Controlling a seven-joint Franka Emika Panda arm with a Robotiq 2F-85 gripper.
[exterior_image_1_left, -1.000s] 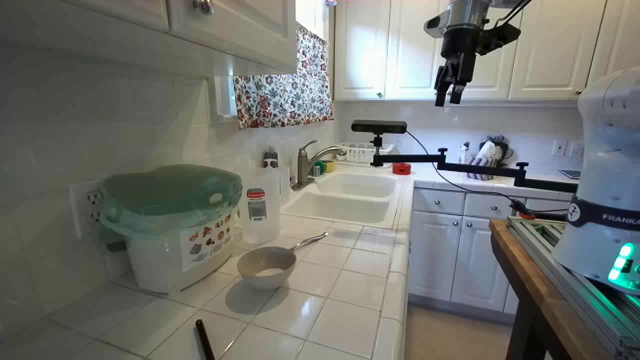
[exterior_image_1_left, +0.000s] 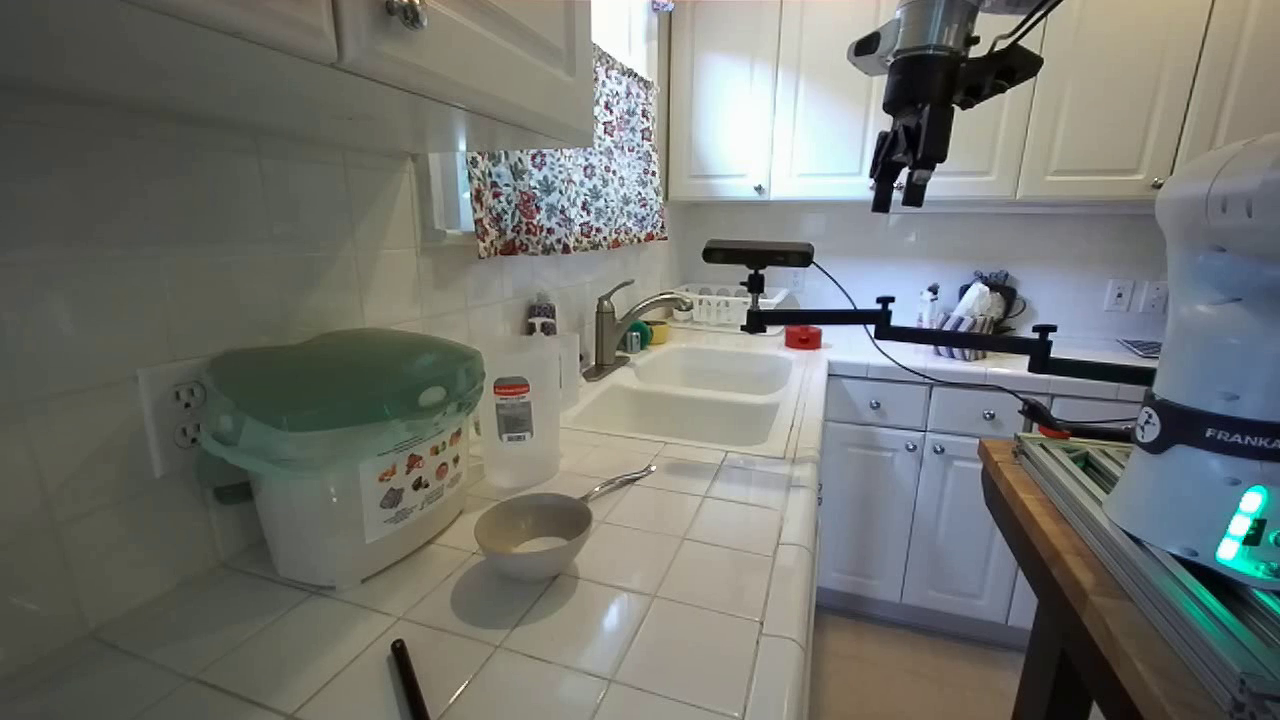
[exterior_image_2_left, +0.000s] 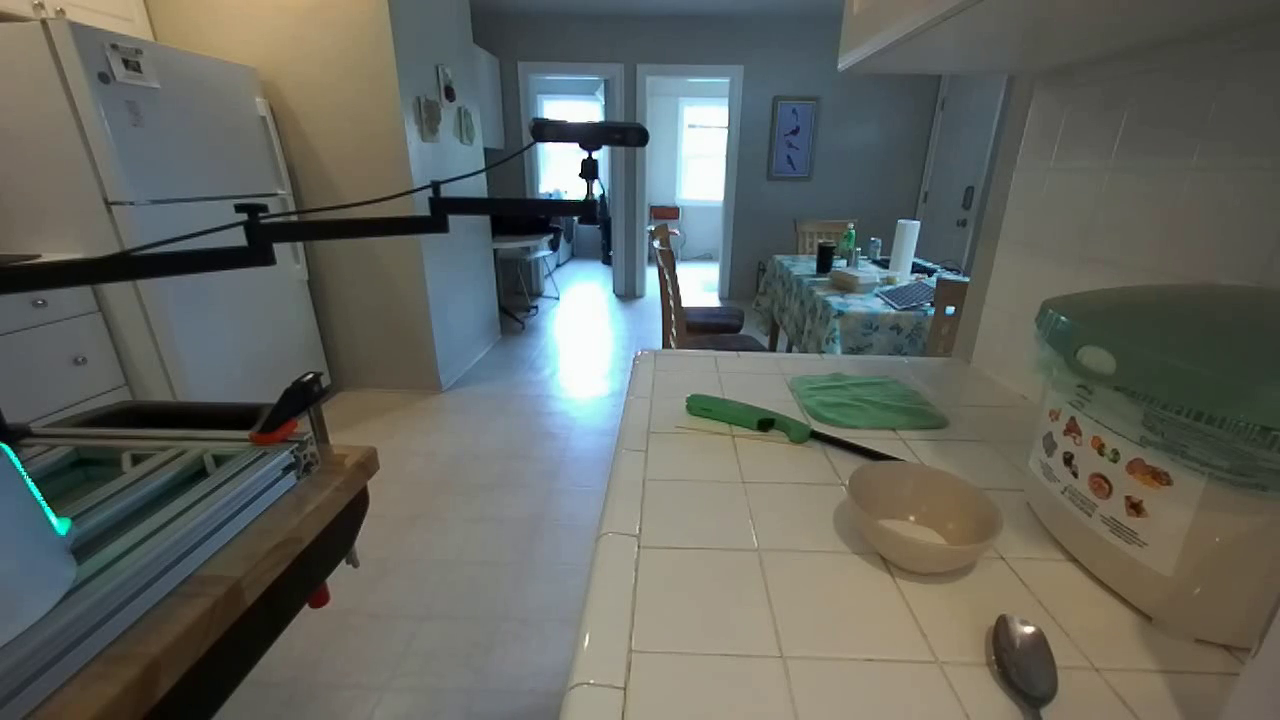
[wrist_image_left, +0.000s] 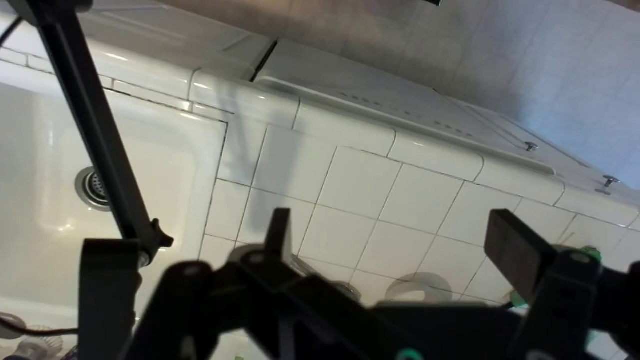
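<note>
High above the counter, my gripper (exterior_image_1_left: 899, 197) points down with its fingers apart and nothing between them. Both black fingers also show in the wrist view, spread wide over bare tile. A beige bowl (exterior_image_2_left: 924, 514) sits upright on the white tiled counter (exterior_image_2_left: 705, 594). Beside it lies a metal spoon (exterior_image_2_left: 1026, 660), whose handle shows behind the bowl in exterior view 1. On the bowl's other side is a green-handled tool (exterior_image_2_left: 750, 416) with a dark shaft, near a flat green cloth (exterior_image_2_left: 866, 401). My own hand mostly hides the bowl in the wrist view.
A large tub with a green lid (exterior_image_1_left: 342, 378) stands against the wall, with a clear jug (exterior_image_1_left: 521, 420) next to it. Beyond are a double sink (exterior_image_1_left: 690, 414) and faucet (exterior_image_1_left: 612, 334). A black camera arm (exterior_image_1_left: 960, 334) reaches across toward the sink. Tiles near the counter's front edge are clear.
</note>
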